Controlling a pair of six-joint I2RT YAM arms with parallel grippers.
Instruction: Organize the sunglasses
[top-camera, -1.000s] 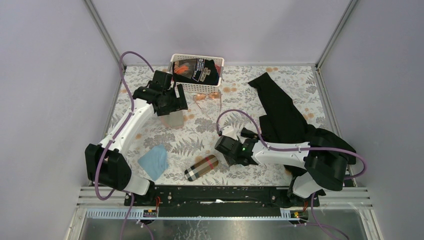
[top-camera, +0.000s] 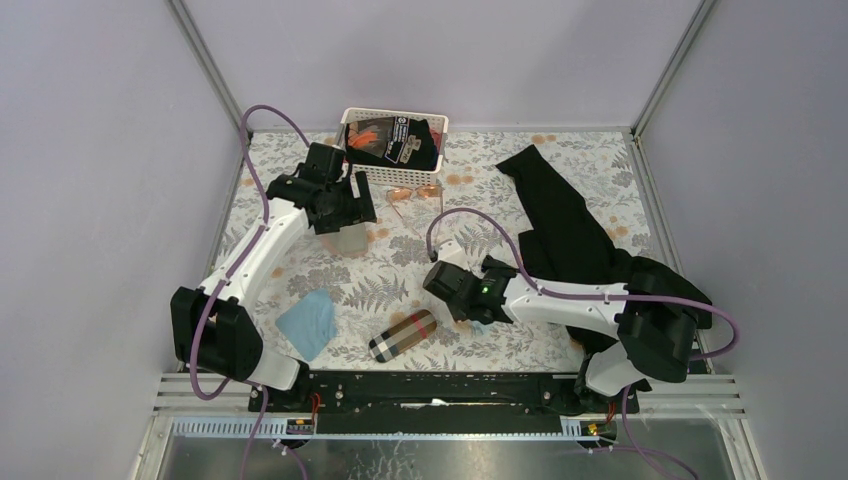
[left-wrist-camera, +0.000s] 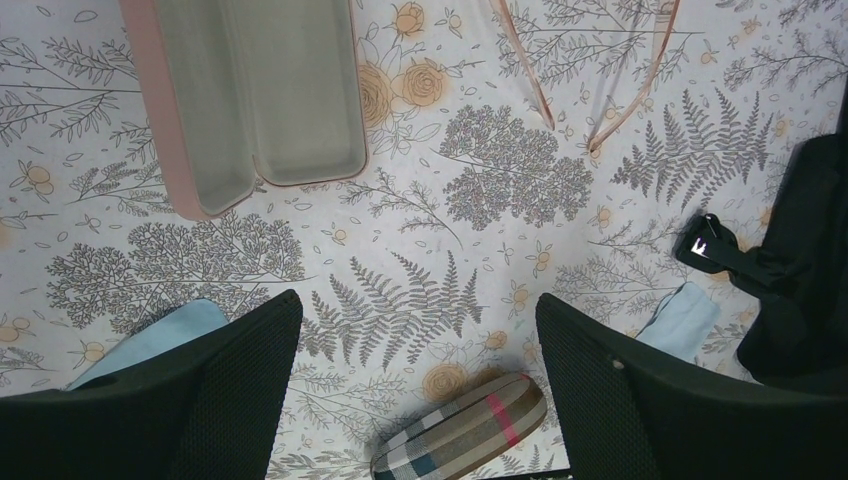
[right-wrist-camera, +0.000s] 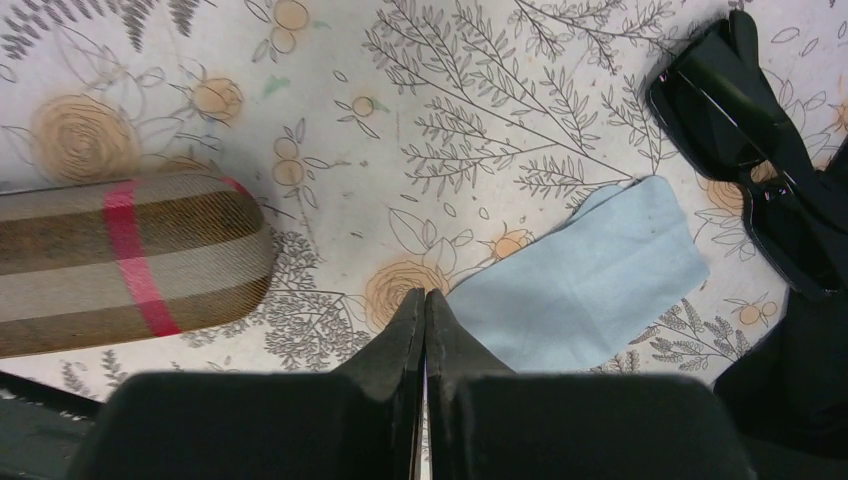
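Note:
Sunglasses with orange-tinted lenses (top-camera: 428, 191) lie before the basket, their temples (left-wrist-camera: 522, 62) pointing toward the front. An open case, pink outside and grey inside (left-wrist-camera: 300, 95), rests below my left gripper, which is open and empty. The plaid case (top-camera: 403, 335) lies near the front edge. Black sunglasses (right-wrist-camera: 705, 115) lie at the right, against the black cloth. Above the small light-blue cloth (right-wrist-camera: 590, 280), my right gripper is shut, with nothing showing between its fingers. Whether its tips touch that cloth, I cannot tell.
Another blue cloth (top-camera: 308, 323) lies at the front left. A white basket (top-camera: 390, 176) holding a black bag stands at the back. Large black cloth (top-camera: 565, 215) covers much of the right side. The middle of the patterned table is clear.
My right gripper has shifted slightly left and toward the back, exposing some of the light-blue cloth in the top view. Its fingers have closed without catching that small cloth, which still lies on the table. The left arm stays almost still.

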